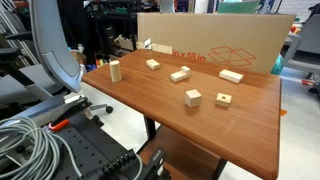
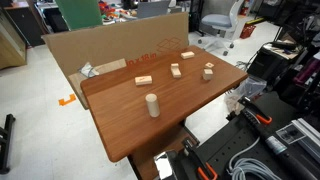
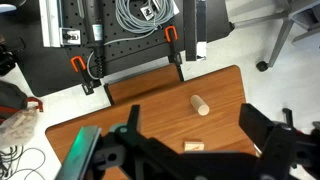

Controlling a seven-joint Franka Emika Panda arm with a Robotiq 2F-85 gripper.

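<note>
My gripper is open in the wrist view, its dark fingers spread wide above the wooden table [image 3: 130, 98] with nothing between them. A pale upright cylinder [image 1: 115, 71] stands near the table's edge; the wrist view shows this cylinder [image 3: 200, 105] through the gap between the fingers, well below them. One light block [image 3: 194, 146] lies further down that view. Several light wooden blocks are spread over the tabletop, among them a cube [image 1: 193, 98], a block with a dark mark [image 1: 223, 100] and a flat block [image 1: 231, 76]. Neither exterior view shows the fingers.
A cardboard panel [image 1: 215, 38] stands along one side of the table. Beside the opposite side is a dark bench [image 3: 115, 65] with coiled cable [image 3: 143, 15] and orange-handled clamps [image 3: 78, 64]. Bare wood separates the blocks.
</note>
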